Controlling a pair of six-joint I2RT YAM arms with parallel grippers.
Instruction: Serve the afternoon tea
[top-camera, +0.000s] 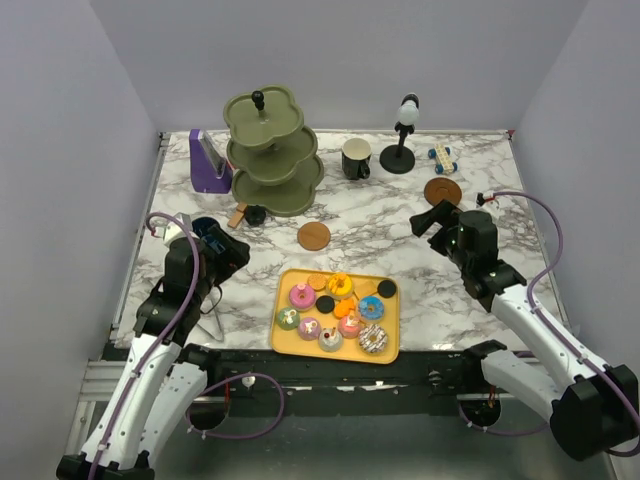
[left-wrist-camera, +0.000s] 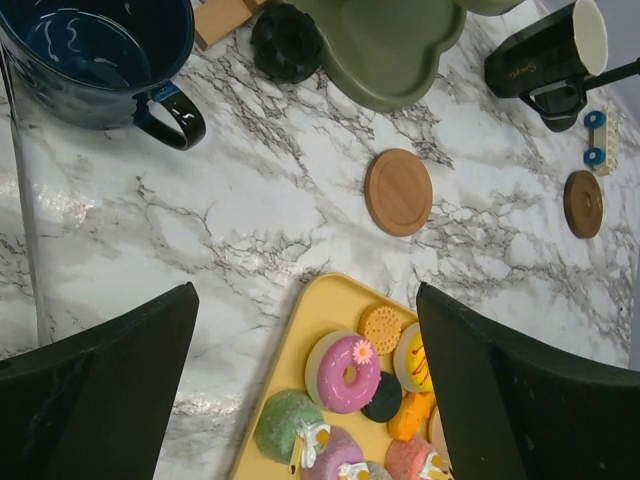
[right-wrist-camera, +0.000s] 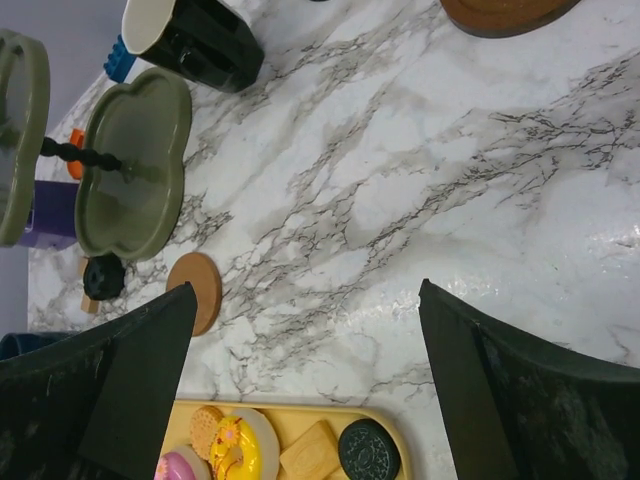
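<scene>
A yellow tray (top-camera: 285, 340) of donuts, cakes and biscuits lies at the front centre. Behind it stands a green three-tier stand (top-camera: 262, 125). A dark mug (top-camera: 355, 158) stands right of the stand; a blue cup (left-wrist-camera: 90, 70) is at the left, partly hidden from above by the left arm. Wooden coasters (top-camera: 313, 236) (top-camera: 442, 190) lie on the marble. My left gripper (top-camera: 228, 255) hangs open over the left side, nothing between its fingers. My right gripper (top-camera: 432, 222) hangs open over the right side, also empty.
A purple holder (top-camera: 210, 175) stands at the back left, a black stand with a white top (top-camera: 398, 155) and a small wheeled toy (top-camera: 443, 158) at the back right. A black object (top-camera: 255, 215) sits before the tiered stand. The marble right of the tray is clear.
</scene>
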